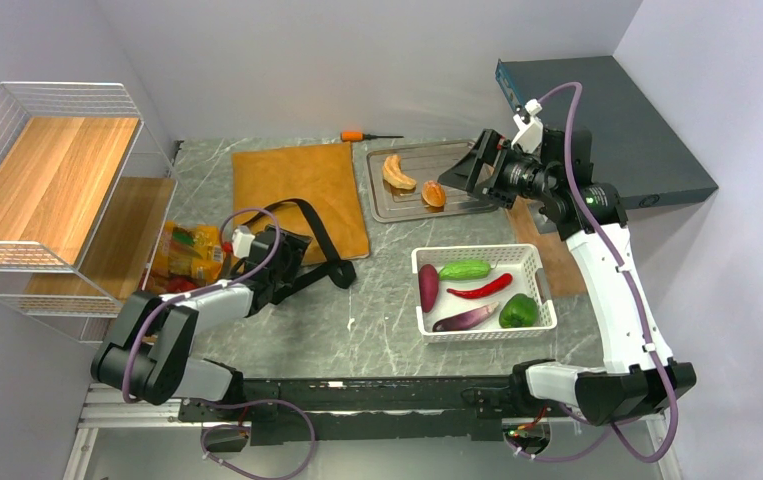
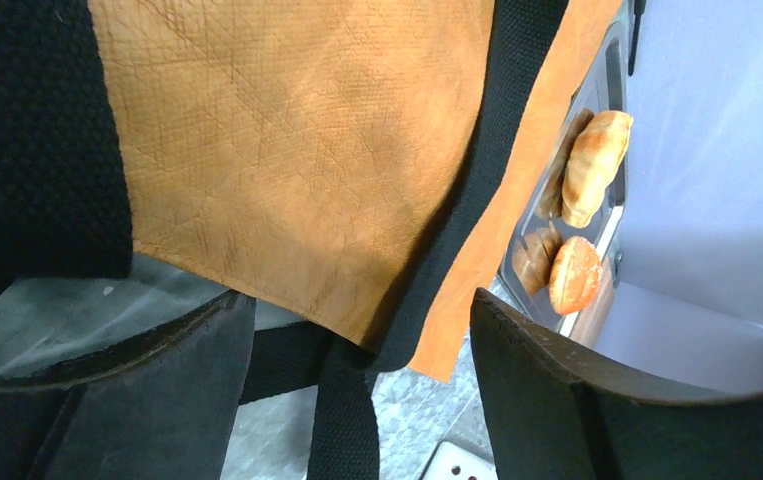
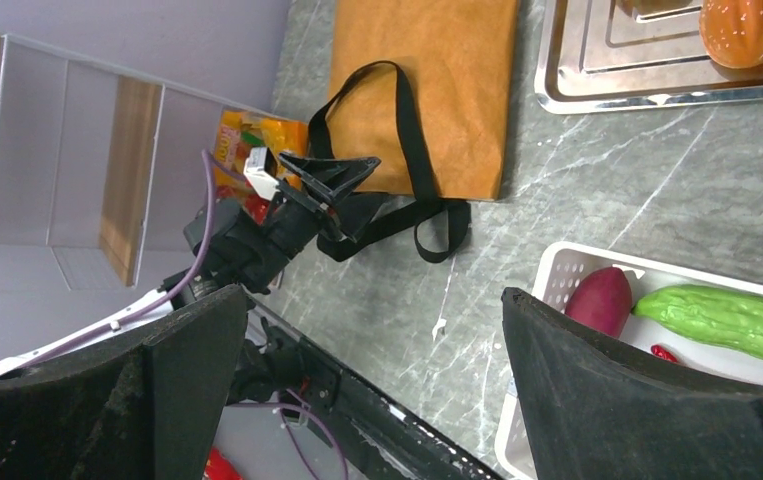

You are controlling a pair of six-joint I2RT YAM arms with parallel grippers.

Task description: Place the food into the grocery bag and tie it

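Note:
The flat orange-brown grocery bag (image 1: 292,180) lies on the marble table, its black strap (image 1: 325,238) looped across it and trailing off the near edge. My left gripper (image 1: 299,250) is over the bag's near edge. Its fingers (image 2: 557,385) stand apart, with bag edge and strap (image 2: 342,425) visible beyond the gap. Nothing is clearly gripped. The right gripper (image 1: 465,165) is open and empty above the metal tray (image 1: 387,212). A long bread (image 1: 397,173) and a round bun (image 1: 434,194) lie on that tray.
A white basket (image 1: 487,337) of vegetables stands front right. Orange snack packets (image 1: 192,255) lie by the wire shelf (image 1: 117,200) at left. An orange-handled screwdriver (image 1: 354,136) lies at the back. Bare table (image 1: 357,320) shows at front centre.

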